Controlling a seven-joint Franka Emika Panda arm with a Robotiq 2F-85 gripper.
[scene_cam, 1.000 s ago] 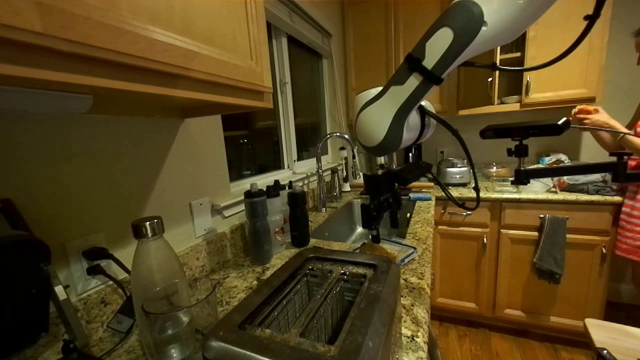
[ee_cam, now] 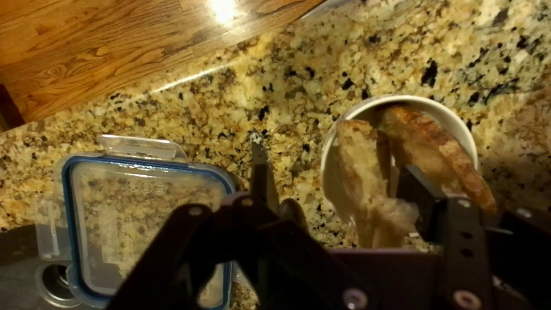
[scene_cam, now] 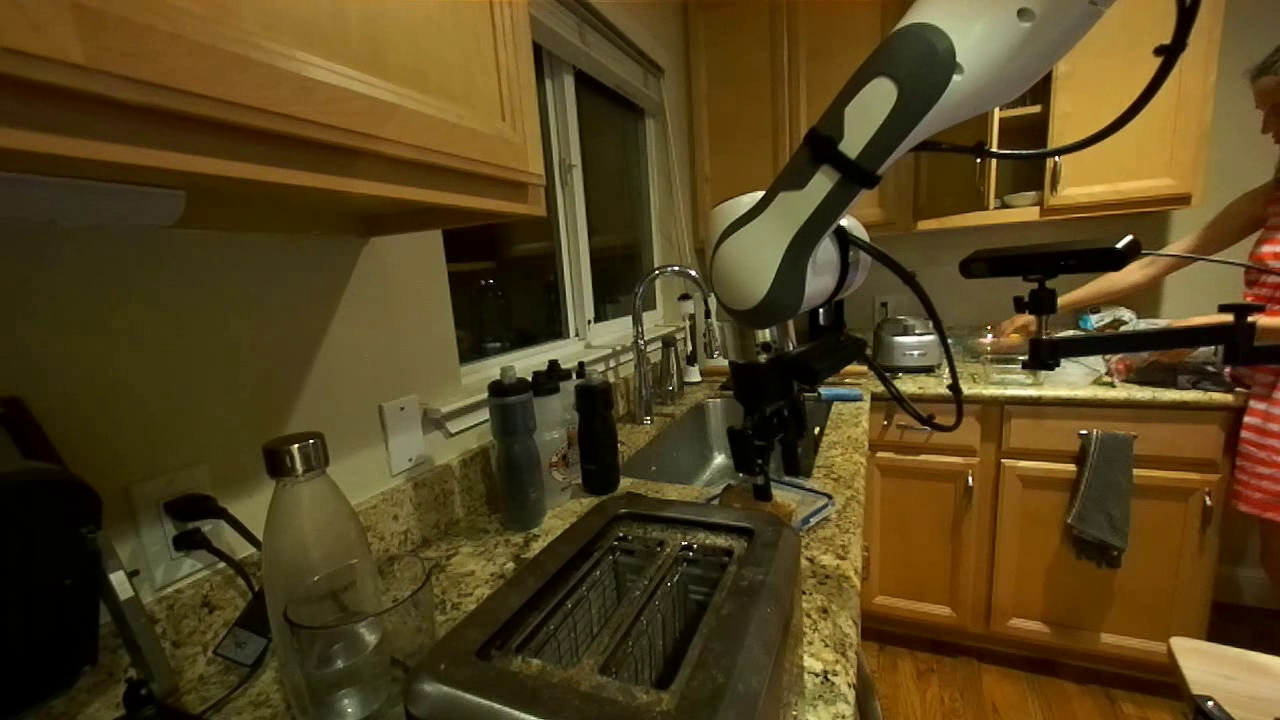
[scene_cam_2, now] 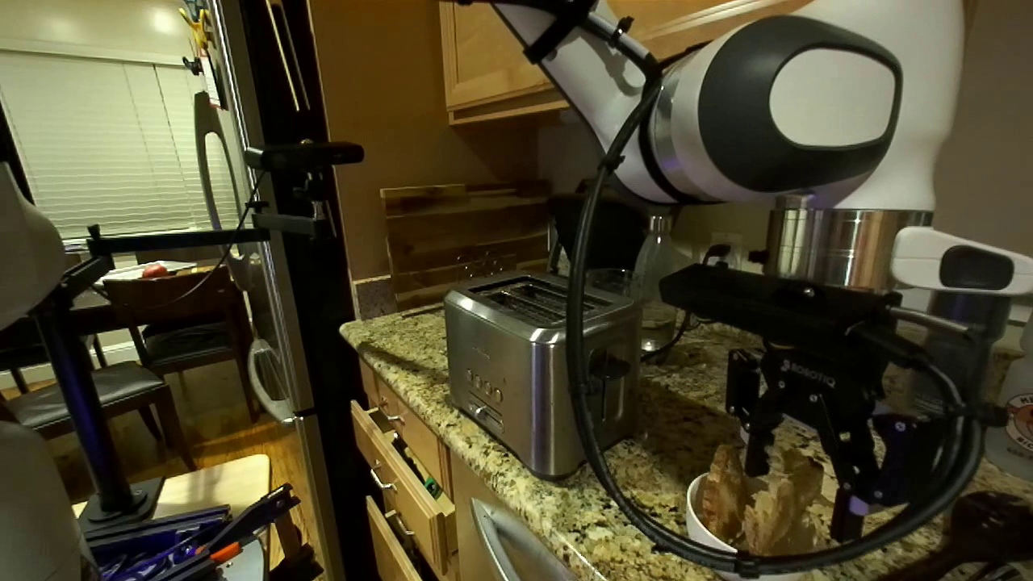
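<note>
Two pieces of bread stand in a white bowl on the counter. In the wrist view, the paler piece lies between my spread fingers, and the browner piece is beyond the right-hand finger. My gripper points down over the bowl, its fingers part open. One fingertip comes down between the two pieces; the other hangs outside the bowl on the far side of the paler piece. I cannot tell whether either finger touches bread. In exterior view 1, the toaster mostly hides the bowl.
Beside the bowl lies a clear lid with a blue seal. The steel toaster stands nearby, its slots visible from above. Several bottles line the wall, with the sink beyond. A black cable loops in front of the bowl.
My gripper has come down slightly and shifted a little to the right in exterior view 1. The person at the far right has lowered their hands to the back counter.
</note>
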